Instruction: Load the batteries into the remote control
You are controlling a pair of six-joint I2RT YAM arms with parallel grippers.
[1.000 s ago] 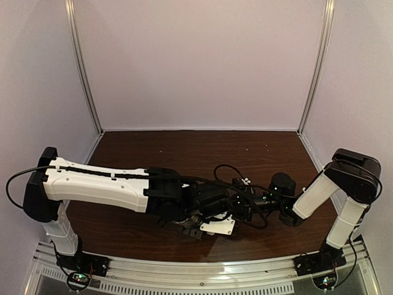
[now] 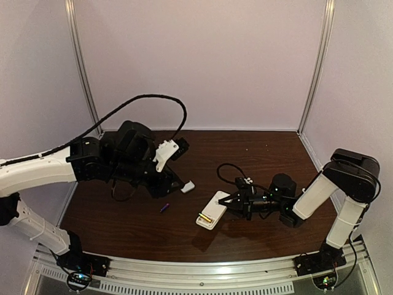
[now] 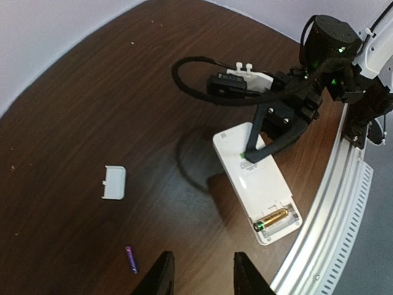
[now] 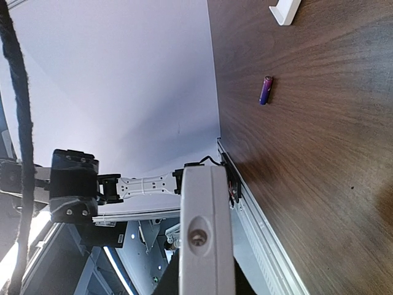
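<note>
The white remote is held by my right gripper, shut on its upper end; in the left wrist view a gold battery lies in its open compartment. A purple battery lies loose on the table, also in the right wrist view. The small white cover lies left of the remote. My left gripper is raised above the table, fingers apart with nothing visible between them, left of the remote.
The dark wooden table is clear at the back. A metal rail runs along the front edge, and pale walls enclose the sides and back.
My left arm has risen and pulled back left from over the remote, uncovering the remote, the gold battery, the purple battery and the cover. The right arm is nearly unmoved.
</note>
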